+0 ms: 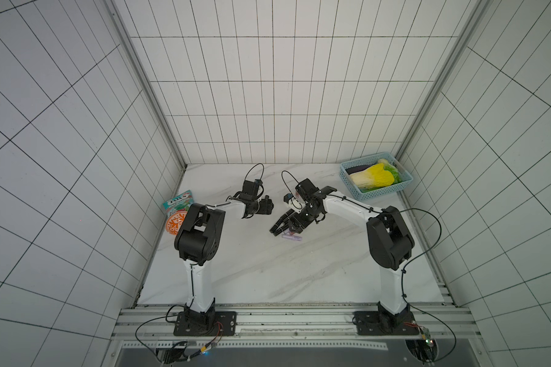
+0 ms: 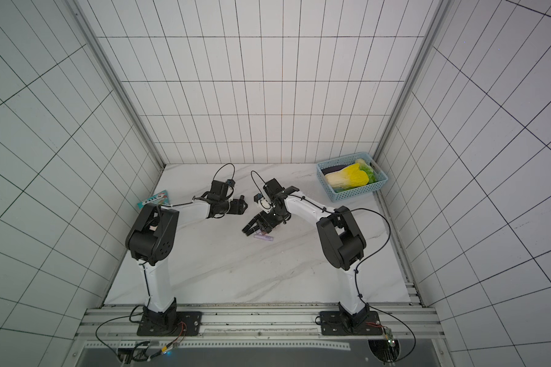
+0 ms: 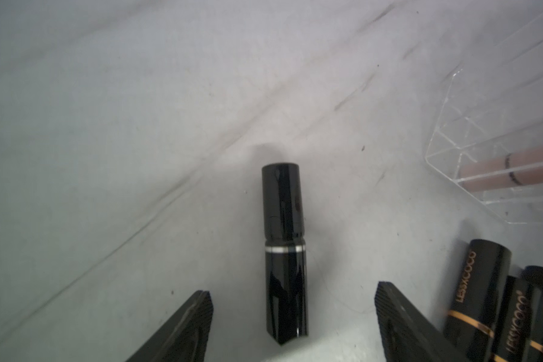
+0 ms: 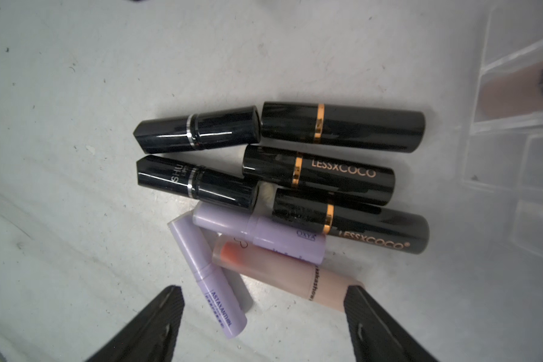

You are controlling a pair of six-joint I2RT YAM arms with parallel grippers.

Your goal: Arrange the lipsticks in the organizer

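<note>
In the left wrist view a black lipstick [image 3: 284, 271] with a silver band lies alone below my left gripper, whose open fingers flank its lower end. The clear organizer [image 3: 446, 126] is at upper right, a pink tube [image 3: 537, 157] inside. My right gripper is open above a loose group: black gold-banded lipsticks [image 4: 338, 126], black silver-banded ones [image 4: 217, 129], lilac tubes [image 4: 220, 301] and a pink gloss tube [image 4: 283, 277]. The organizer also shows at the right wrist view's right edge.
A blue basket [image 1: 364, 192] of vegetables stands at back right. A packaged item with an orange disc [image 1: 174, 223] lies at the left edge. The front of the marble table [image 1: 269, 275] is clear.
</note>
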